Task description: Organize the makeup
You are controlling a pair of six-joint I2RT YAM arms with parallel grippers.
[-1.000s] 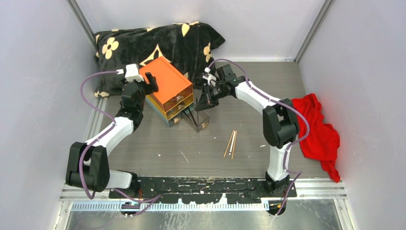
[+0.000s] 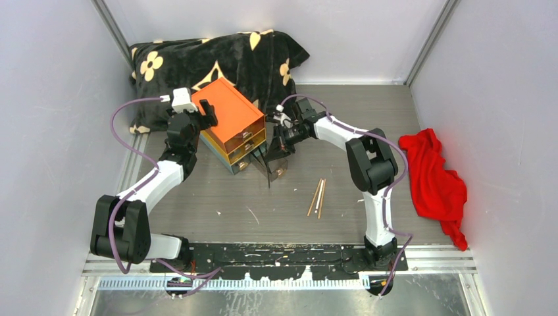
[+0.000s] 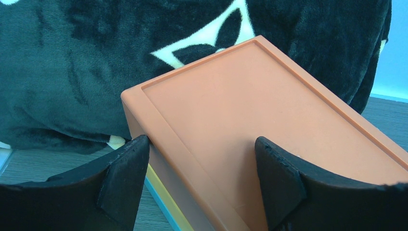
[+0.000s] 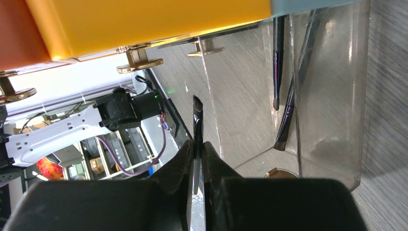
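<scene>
An orange-topped organizer with yellow and blue tiers has my left gripper shut on its top edge, also seen in the left wrist view. A clear drawer is out at the lower right of the organizer, with dark brushes inside. My right gripper is shut on a black makeup brush, held upright in that view, over the drawer's front area.
Several pale sticks lie on the open floor in front. A red cloth is at the right, a dark flowered blanket behind the organizer, walls around.
My right gripper, with the brush, has moved slightly down and left in the top view. The left gripper and organizer have not visibly moved.
</scene>
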